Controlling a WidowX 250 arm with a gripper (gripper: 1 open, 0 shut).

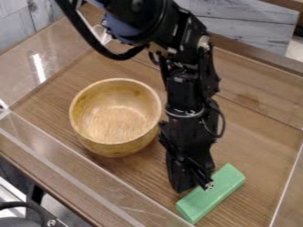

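Note:
My black gripper point(196, 177) reaches down from the top of the view to the wooden surface. Its tip is low beside the upper left end of a green block point(214, 197) at the bottom right. The dark fingers overlap, and I see nothing clearly held between them; whether it touches the block I cannot tell.
A round tan bowl point(97, 116) sits left of the arm on the wooden table point(249, 133). Marbled panels stand at the back. The table is otherwise clear to the right of the arm, and clear rims edge the left and front.

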